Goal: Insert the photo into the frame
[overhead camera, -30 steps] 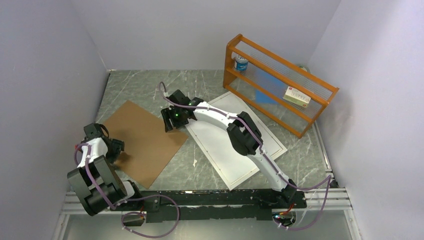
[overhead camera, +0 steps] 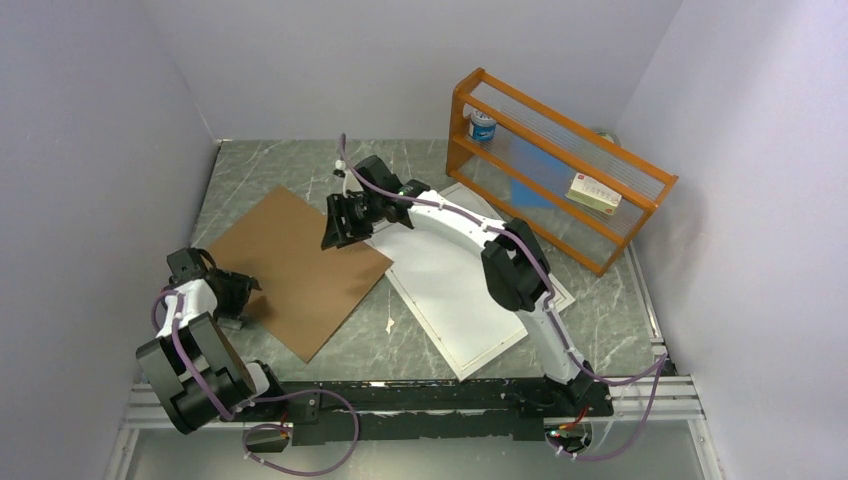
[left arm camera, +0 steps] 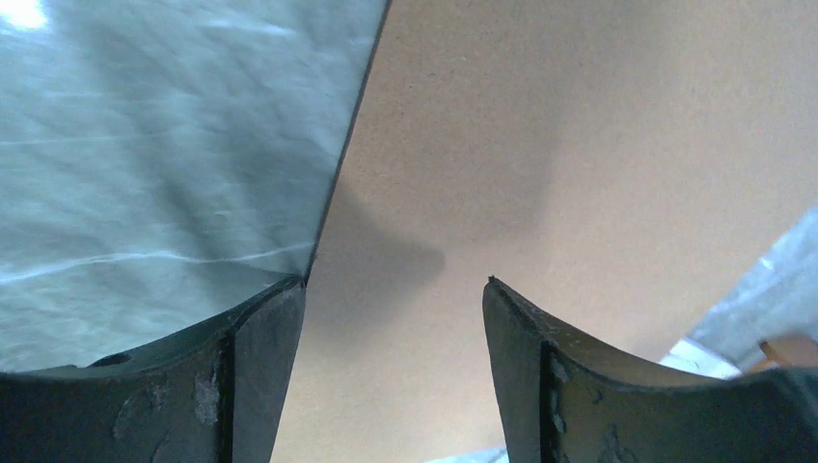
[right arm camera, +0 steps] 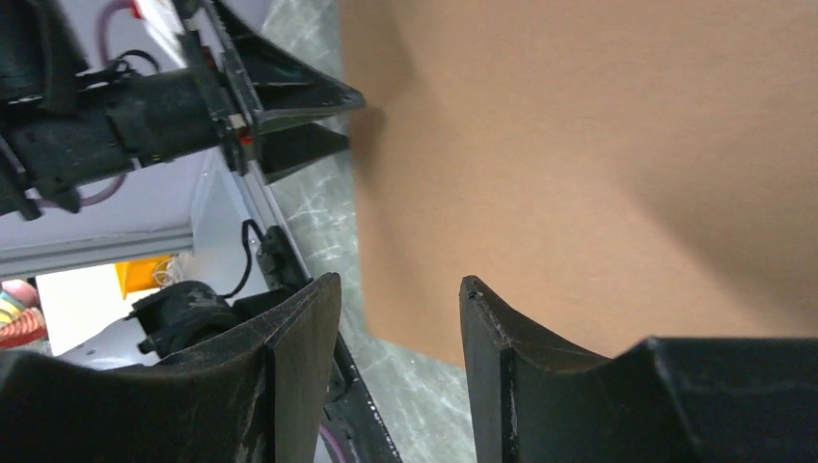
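A brown square board (overhead camera: pixel 290 285) lies turned on the grey marbled surface. Its right corner reaches over the left border of the white rectangular frame (overhead camera: pixel 470 290). At the board's left edge, my left gripper (overhead camera: pixel 252 292) is open; in the left wrist view one of its fingertips (left arm camera: pixel 289 299) sits by that edge and the other is over the board. My right gripper (overhead camera: pixel 338 240), open too, is above the board's upper right side with nothing visible between its fingers. No picture shows on the board or in the frame. The right arm covers part of the frame.
A wooden rack (overhead camera: pixel 560 170) stands at the back right, holding a blue-and-white tin (overhead camera: pixel 482 126) and a pale box (overhead camera: pixel 594 194). A small light scrap (overhead camera: pixel 390 325) lies between board and frame. Bare surface shows at the back left.
My left gripper moved right with it; the right one rose.
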